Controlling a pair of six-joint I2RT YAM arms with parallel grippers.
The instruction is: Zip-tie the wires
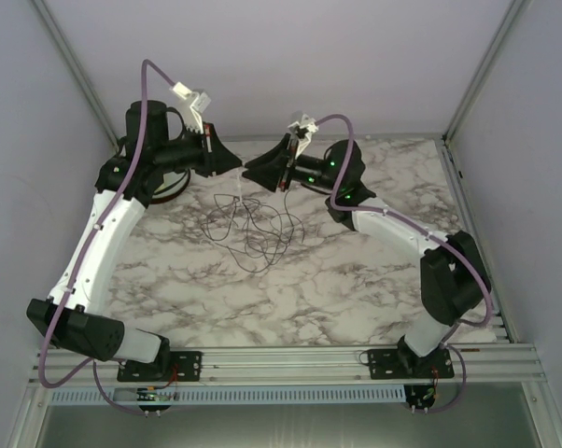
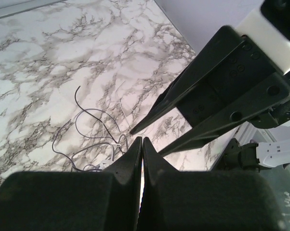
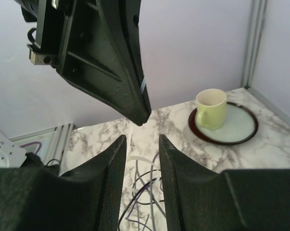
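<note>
A tangle of thin dark and grey wires (image 1: 262, 233) lies on the marble table below both grippers. From the tip of my left gripper (image 1: 237, 165), a white zip tie (image 1: 239, 185) runs down to the wires. That gripper is shut on the zip tie, and a pale bit of it shows against the finger (image 3: 143, 85) in the right wrist view. My right gripper stands partly open close by, its fingers apart with nothing seen gripped between them. A whitish loop (image 3: 141, 158) shows around the wires beyond its tips; how tight it is, I cannot tell.
A pale green mug (image 3: 211, 109) stands on a round, dark-rimmed plate (image 3: 246, 130) at the far left of the table, partly behind my left arm. The table's front and right side (image 1: 374, 289) are clear. Both gripper tips nearly meet above the wires.
</note>
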